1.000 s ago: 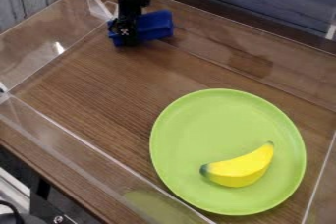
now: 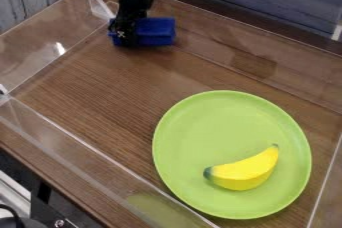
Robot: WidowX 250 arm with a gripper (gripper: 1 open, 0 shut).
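Observation:
The black gripper (image 2: 130, 27) is at the top left, lowered at a blue object (image 2: 156, 32), like a sponge or block, with its fingers down over the object's left part; the fingertips are too dark and small to make out clearly. A yellow banana (image 2: 243, 170) lies on a green plate (image 2: 201, 132) at the lower right.
The wooden table (image 2: 94, 102) is clear through its middle. A clear low barrier runs along the left and front-left. A blue-grey plank wall (image 2: 261, 2) stands at the back.
The blue object has shifted slightly and sits more level than before, and the gripper over it has moved a little. The banana and plate are unchanged.

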